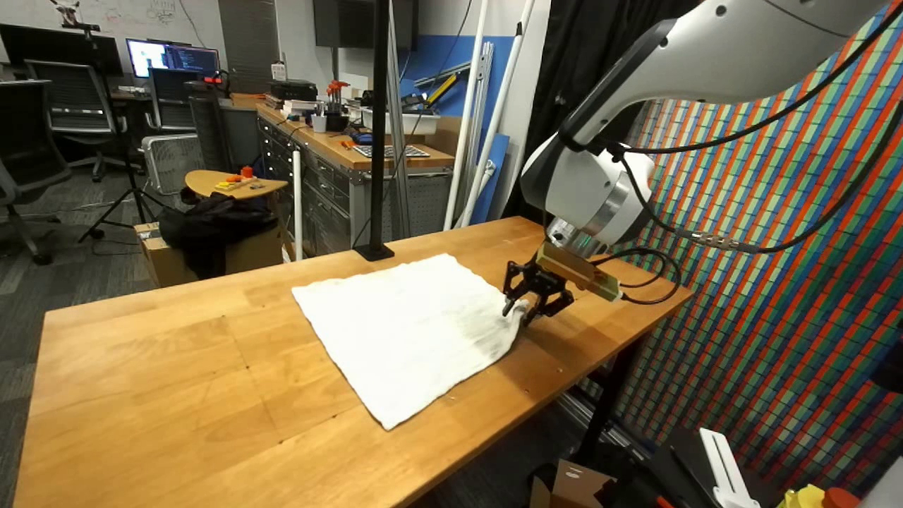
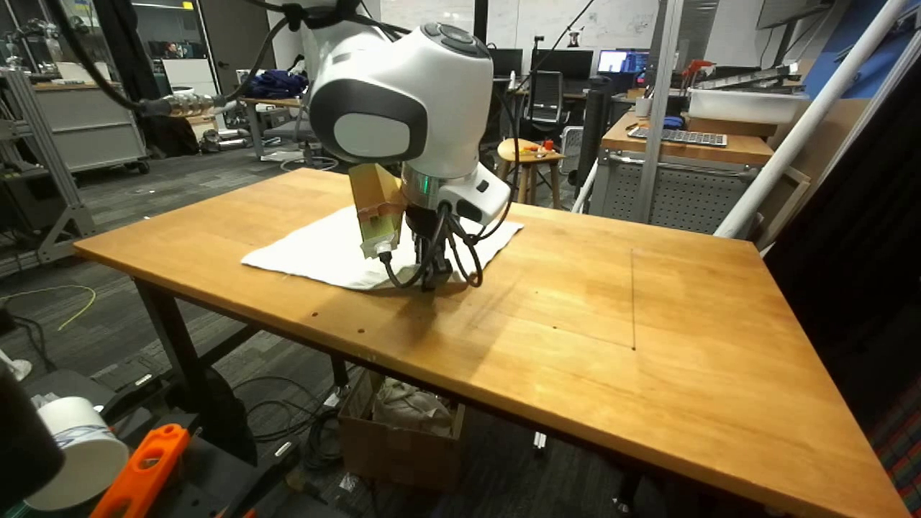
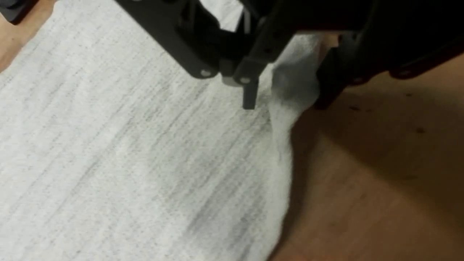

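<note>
A white cloth [image 1: 406, 330] lies spread on the wooden table, mostly flat. Its right corner is bunched up between the fingers of my gripper [image 1: 516, 315]. In the wrist view, one fingertip [image 3: 249, 96] stands over the cloth [image 3: 130, 152] and the other finger [image 3: 327, 85] presses at its outer edge, where a raised fold sits between them. A gap shows between the first fingertip and the fold, so the fingers are part open. From exterior view 2, the arm hides most of the gripper and part of the cloth [image 2: 311, 250].
The wooden table [image 1: 169, 372] is bare to the left of the cloth. A black post [image 1: 373, 251] stands at the table's back edge. In exterior view 2, the table's right half [image 2: 691, 345] is clear.
</note>
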